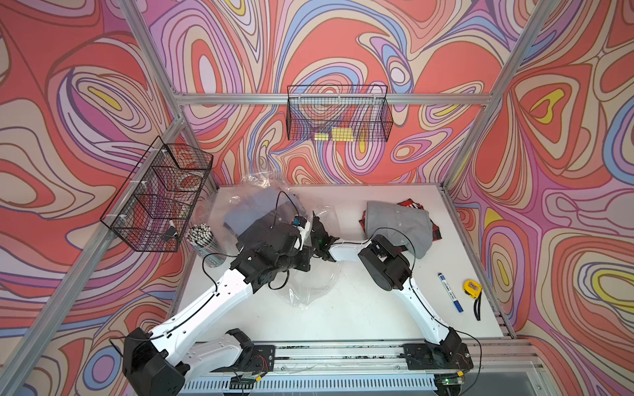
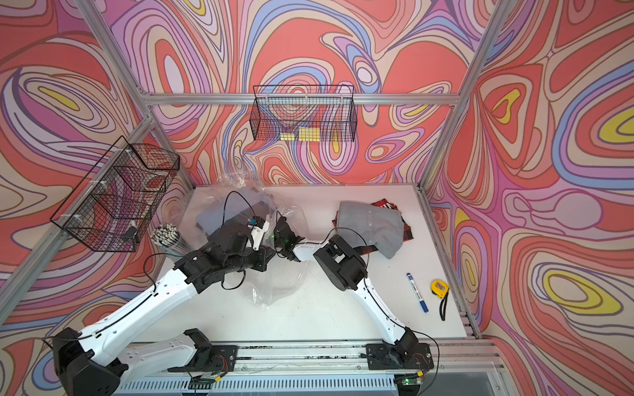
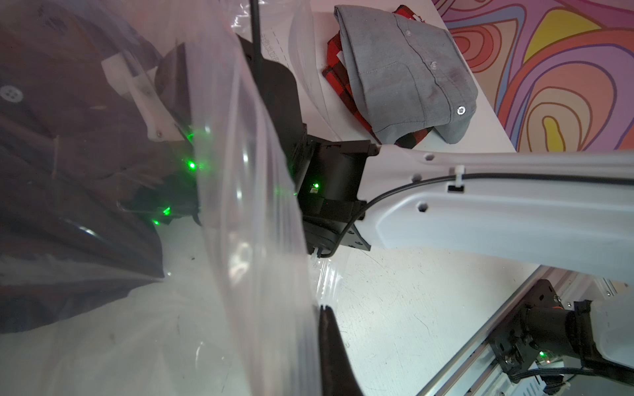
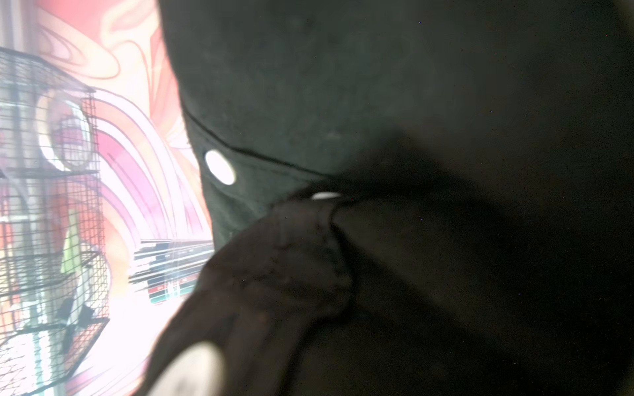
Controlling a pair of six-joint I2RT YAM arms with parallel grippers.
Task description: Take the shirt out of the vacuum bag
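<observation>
A clear plastic bag lies at the centre-left of the table, with dark and blue-grey cloth inside. In the left wrist view its film hangs across my left gripper, whose fingers are hidden in the top views by its own body. My right gripper reaches into the bag from the right; through the film its dark body shows beside the dark shirt. The right wrist view is filled by dark buttoned fabric very close up, so its fingers are hidden.
A folded grey shirt on red checked cloth is at the back right. A marker and yellow tape measure lie at the right. A container of white-tipped sticks stands at the left; wire baskets hang on the frame. The front centre is clear.
</observation>
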